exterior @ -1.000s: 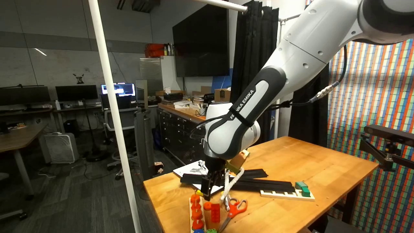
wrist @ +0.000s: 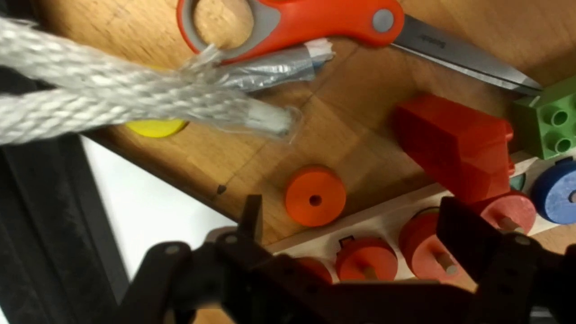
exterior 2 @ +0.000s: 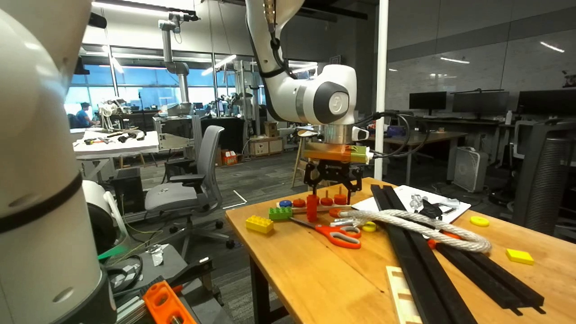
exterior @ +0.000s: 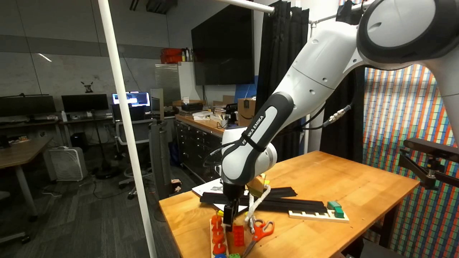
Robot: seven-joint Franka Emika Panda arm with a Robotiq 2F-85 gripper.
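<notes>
My gripper is open, pointing down over the table, with nothing held. In the wrist view a loose orange disc with a centre hole lies flat on the wood, ahead of and between the fingers. Right beside it runs the pale wooden peg board. Red discs sit on its pegs, and a blue disc is at its far end. In exterior view 2 the gripper hangs close above the board's row of discs. The exterior views do not show the loose disc clearly.
A tall red block and a green block stand near the board. Orange-handled scissors, a white rope and black rails lie close by. A yellow block is near the edge. In exterior view 1 the table's right side is mostly clear.
My gripper has come lower, towards the table beside the peg board. In exterior view 1 it now covers the place where the loose orange disc showed.
</notes>
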